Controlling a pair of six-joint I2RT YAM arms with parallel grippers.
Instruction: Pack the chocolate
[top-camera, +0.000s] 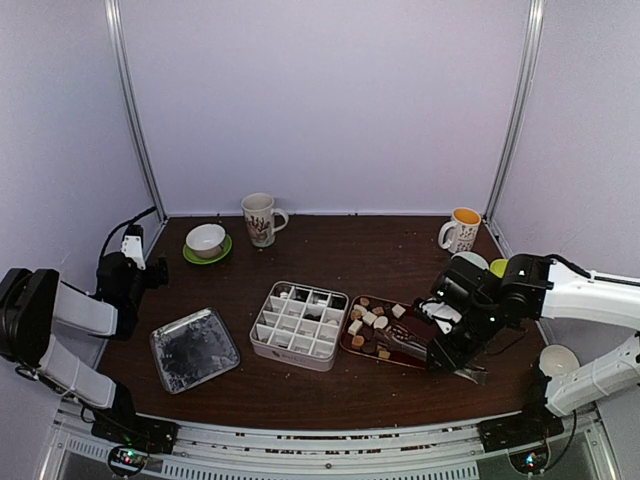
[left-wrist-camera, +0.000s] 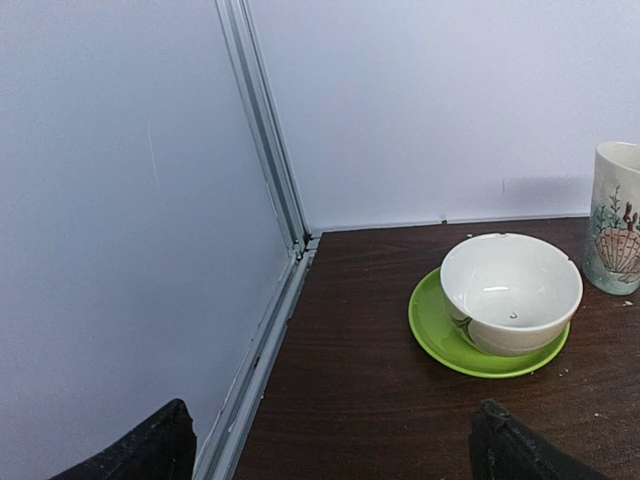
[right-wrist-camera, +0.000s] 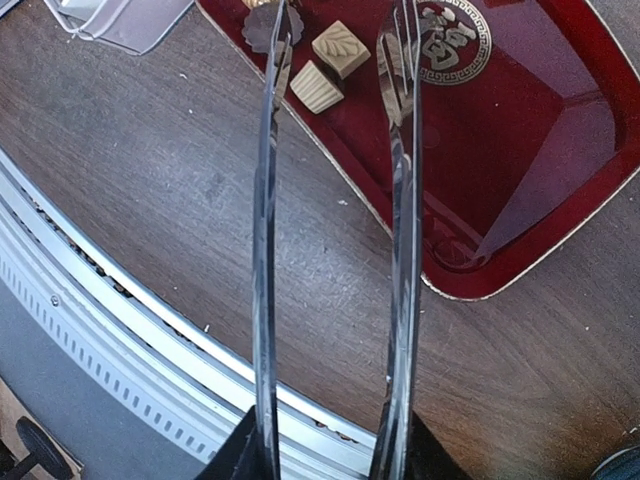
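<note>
My right gripper is shut on metal tongs (right-wrist-camera: 403, 250), whose tips reach over the red tray (right-wrist-camera: 520, 130) of chocolates, near a square piece (right-wrist-camera: 341, 48) and a ridged piece (right-wrist-camera: 317, 89); whether the tips hold one is unclear. The divided white box (top-camera: 298, 325) stands left of the tray in the top view, with a few compartments looking filled or dark. My left gripper (top-camera: 154, 272) stands open at the far left, nothing between its fingers.
A metal lid (top-camera: 194, 350) lies front left. A bowl (top-camera: 206, 237) on a green saucer, a tall mug (top-camera: 258, 222) and another mug (top-camera: 458, 233) stand at the back. The centre behind the box is clear.
</note>
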